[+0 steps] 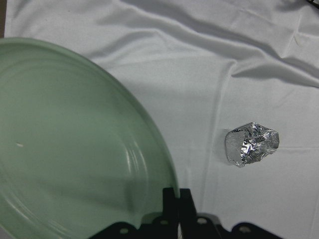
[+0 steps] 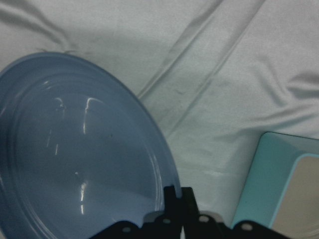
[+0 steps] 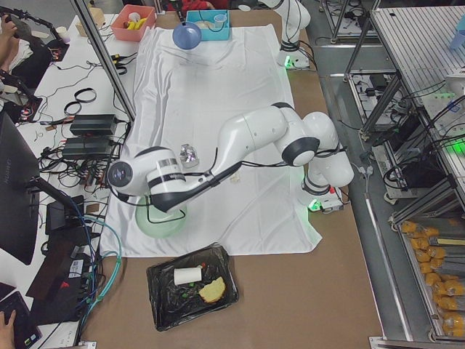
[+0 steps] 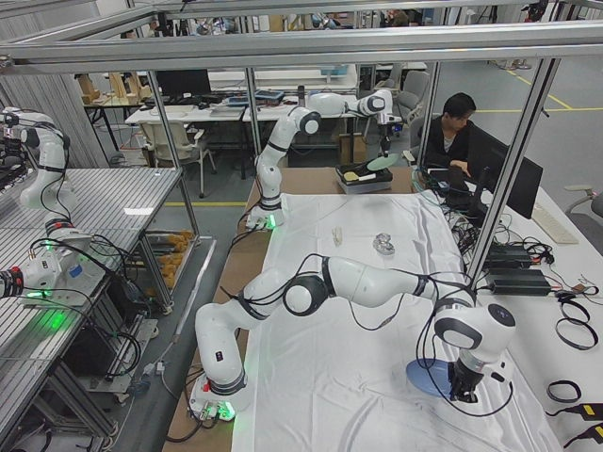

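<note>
A green plate [image 1: 75,134] [image 3: 156,224] [image 4: 382,162] is held at its rim by my shut left gripper [image 4: 384,149]; the arm partly covers it in the camera left view. A blue plate [image 2: 75,144] [image 3: 187,38] [image 4: 422,377] is held at its rim by my shut right gripper [image 4: 462,386]. A crumpled foil piece [image 3: 188,154] [image 1: 251,144] [image 4: 383,244] lies on the white cloth, with a pale narrow item [image 4: 336,236] nearby.
A black-lined bin [image 3: 171,309] with bread and a white cylinder sits before the cloth. A teal bin [image 3: 207,33] [image 2: 264,184] and red bin [image 3: 133,33] stand at the far end. The cloth is mostly clear. A metal post and monitor [image 3: 18,189] flank it.
</note>
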